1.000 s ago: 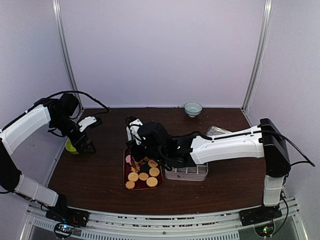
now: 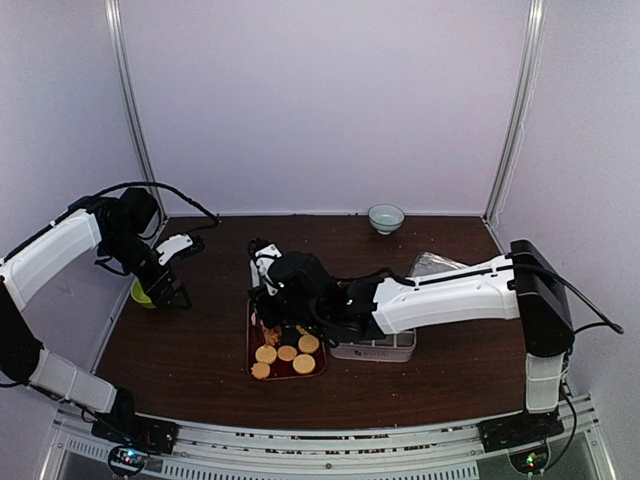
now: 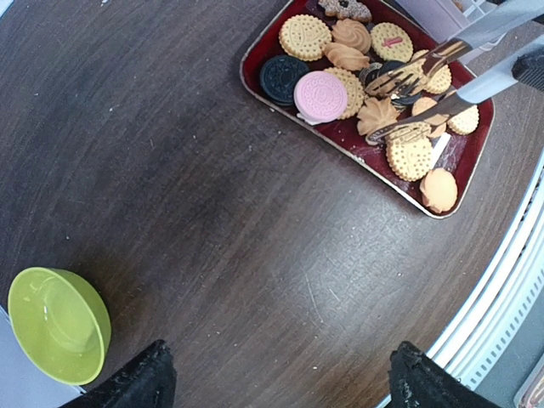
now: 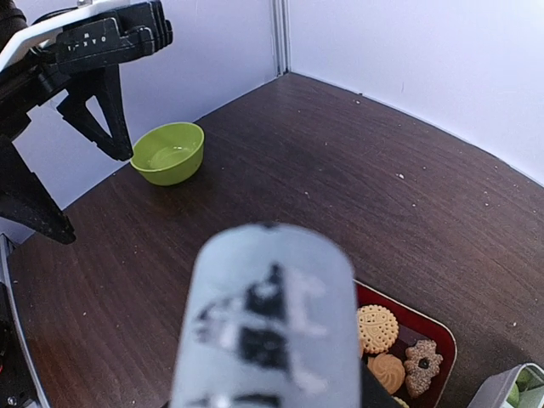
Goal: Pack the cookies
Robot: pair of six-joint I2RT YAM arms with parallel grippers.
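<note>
A red tray [image 2: 250,360] [image 3: 340,144] holds assorted cookies [image 3: 321,95], pink, dark and beige. Tongs reach down among the cookies from my right gripper [image 2: 262,290] above the tray; their pale handle [image 4: 263,323] fills the lower middle of the right wrist view, blurred. Whether that gripper's fingers are shut cannot be seen. A grey compartment box [image 2: 375,352] [image 4: 501,391] sits right of the tray, partly hidden by the right arm. My left gripper [image 2: 172,295] hangs open and empty at the left, away from the tray.
A green bowl [image 3: 55,327] [image 4: 168,170] is at the left edge under the left arm. A pale bowl [image 2: 386,218] stands at the back. A clear lid [image 2: 435,262] lies behind the right arm. The back-left and front table areas are clear.
The right gripper has shifted slightly left and up in the top view, over the tray. The left arm has not moved.
</note>
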